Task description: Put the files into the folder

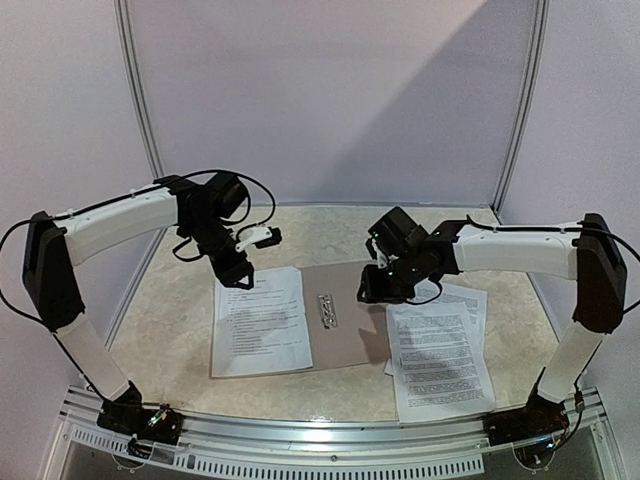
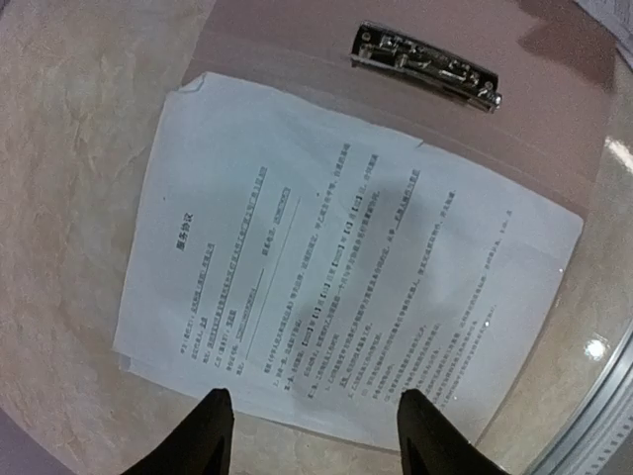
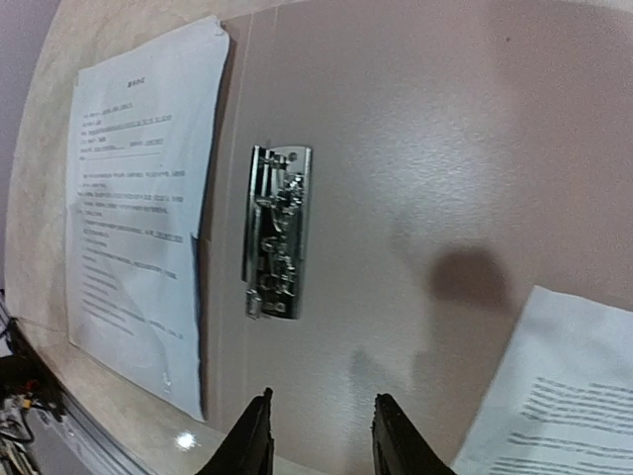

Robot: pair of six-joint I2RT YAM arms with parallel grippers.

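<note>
An open pinkish folder (image 1: pixel 350 350) lies mid-table with a metal binder clip (image 1: pixel 327 311) at its centre. Printed sheets (image 1: pixel 260 325) lie on its left half. More loose sheets (image 1: pixel 440 360) overlap its right side and extend onto the table. My left gripper (image 1: pixel 238 275) hangs above the left sheets' far edge, its fingers apart and empty in the left wrist view (image 2: pixel 313 416). My right gripper (image 1: pixel 370 290) is above the folder's right half; in the right wrist view (image 3: pixel 321 416) it stands open with nothing between its fingers.
Bare table (image 1: pixel 160 340) shows left of the folder and behind it. Walls surround the back and sides, and a metal rail (image 1: pixel 330 426) runs along the front edge.
</note>
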